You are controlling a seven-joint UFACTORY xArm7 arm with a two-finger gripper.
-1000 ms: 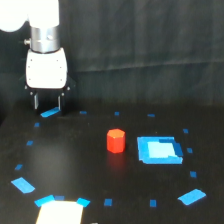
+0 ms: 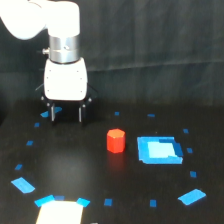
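The white robot arm hangs at the upper left, its two-fingered gripper (image 2: 67,110) low over the dark table at the back left, fingers apart, with nothing visible between them. A red hexagonal block (image 2: 115,141) stands near the middle. To its right lies a blue square with a pale light blue inner area.
Blue tape strips (image 2: 191,196) and small blue squares mark the black table (image 2: 100,175). A pale object (image 2: 60,213) is cut off at the bottom left. The table around the red block is largely clear.
The arm and gripper have moved right and slightly downward. The red block and blue square have stayed where they were.
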